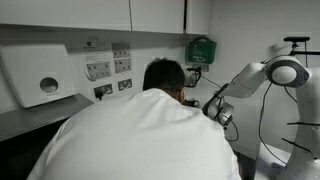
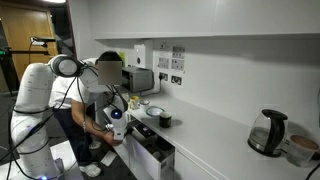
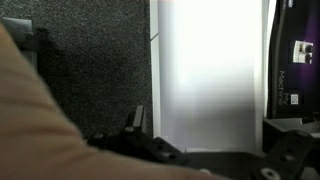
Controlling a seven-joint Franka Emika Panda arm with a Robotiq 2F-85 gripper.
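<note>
In exterior view 2 the gripper hangs low beside the white counter unit, left of a pulled-out drawer. A white panel fills the middle of the wrist view, with dark gripper parts along the bottom edge. Whether the fingers are apart or closed on the panel does not show clearly. A person's bare arm covers the lower left of that view, close to the gripper. In exterior view 1 the person's white shirt hides the drawer and the gripper.
The person stands right behind the arm, within its reach. On the counter are a dark mug, a kettle and a toaster. Dark floor lies beside the panel.
</note>
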